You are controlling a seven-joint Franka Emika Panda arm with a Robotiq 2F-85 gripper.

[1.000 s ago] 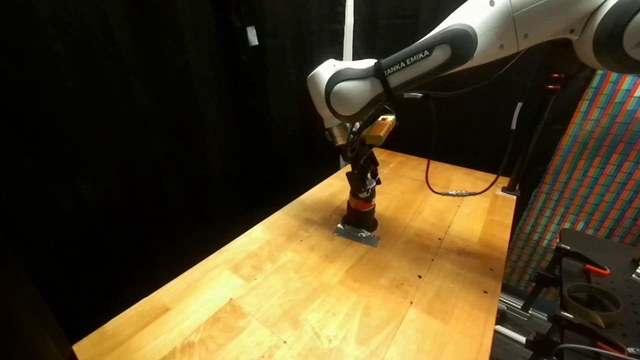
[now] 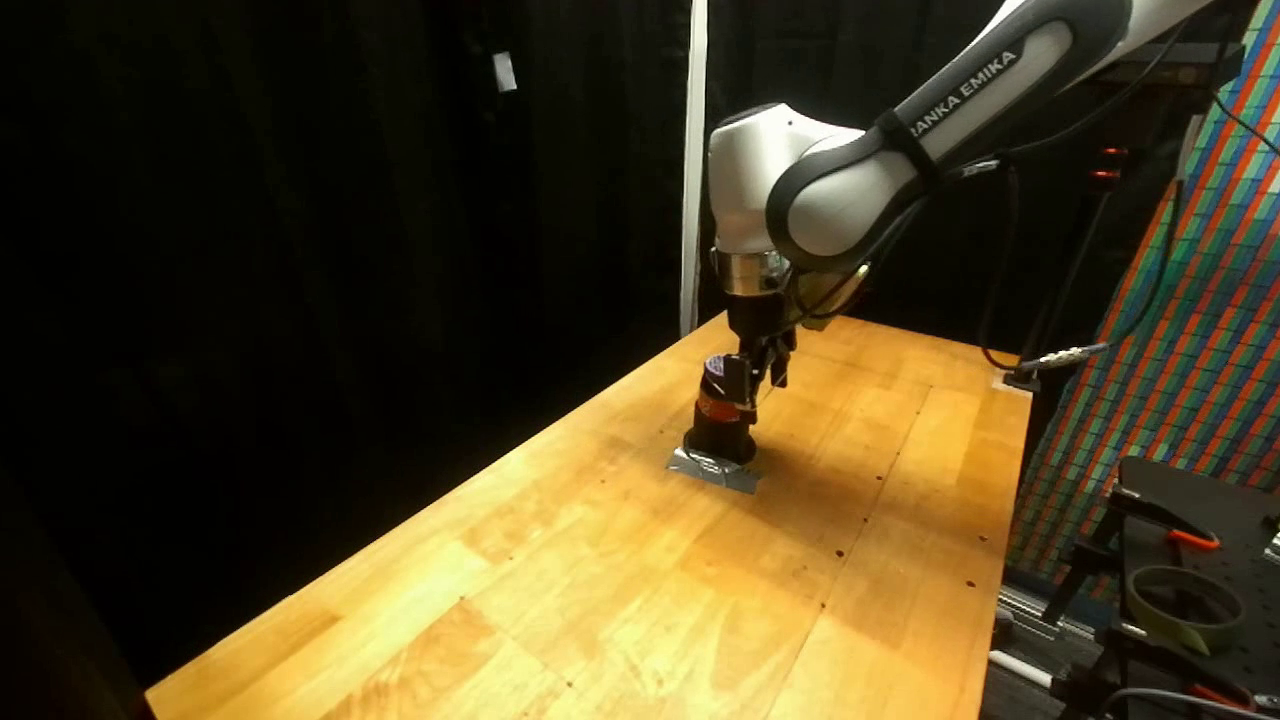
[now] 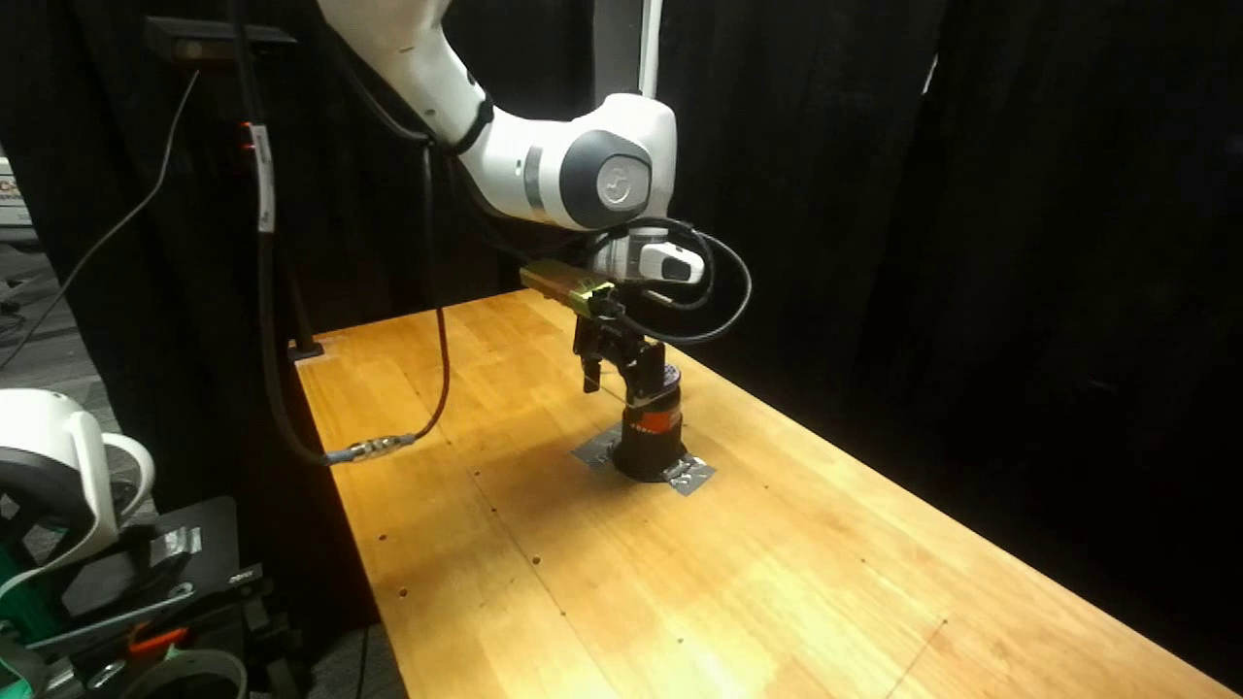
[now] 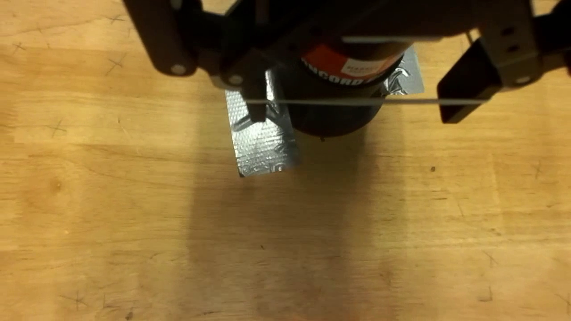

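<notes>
A black cylindrical container (image 2: 720, 414) with an orange label stands upright on the wooden table; "NCORD" is readable on it in the wrist view. Silver tape (image 3: 690, 473) at its base lies on the table. My gripper is open and pointing down, close beside the container's upper part. One finger (image 3: 644, 382) overlaps the container's side in exterior view 2; whether they touch, I cannot tell. A thin pale band (image 4: 415, 101) spans the gap between the two fingertips. In the wrist view the container's top is hidden behind the gripper.
The wooden table (image 2: 540, 576) is bare toward exterior view 1's camera. A hanging cable (image 3: 270, 326) loops over the table's far side edge. Beyond the table stands a black side stand (image 2: 1200, 480) with a tape roll (image 2: 1184, 606). Dark curtains border the other side.
The arm has drawn back to the right in exterior view 1, and the gripper has turned from tilted over the container to more upright beside it. The container stands where it was.
</notes>
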